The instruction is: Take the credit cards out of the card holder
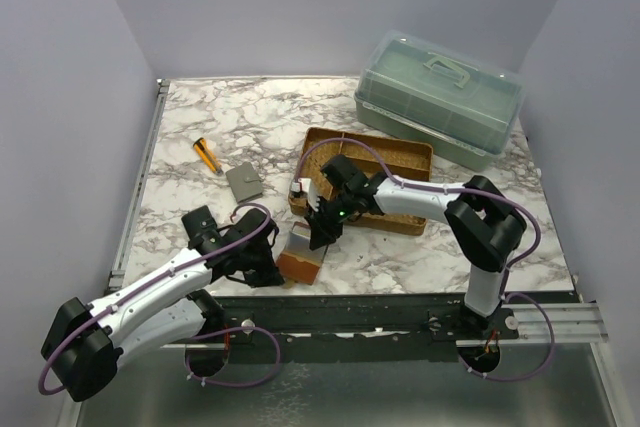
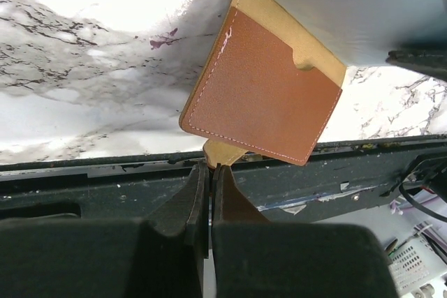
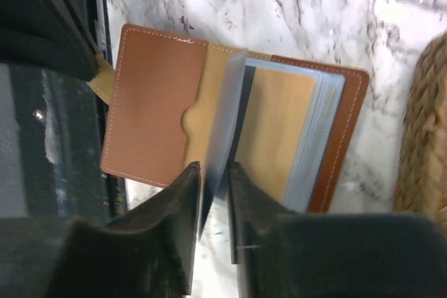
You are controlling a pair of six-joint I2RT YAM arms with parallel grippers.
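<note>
The card holder (image 2: 258, 92), tan and brown leather with clear plastic sleeves (image 3: 311, 137), lies open at the table's front edge. My left gripper is shut at a small tan tab at the holder's end, the tab between or just behind its fingertips. My right gripper is over the sleeves, its fingertips close on either side of an upright translucent flap (image 3: 229, 102); whether they grip it is unclear. In the top view both grippers partly cover the holder.
A wicker tray (image 1: 415, 162) sits just behind the holder, a green lidded box (image 1: 440, 97) at back right. A yellow cutter (image 1: 206, 155), grey square (image 1: 244, 181) and dark item (image 1: 198, 222) lie at left; back-left marble is clear.
</note>
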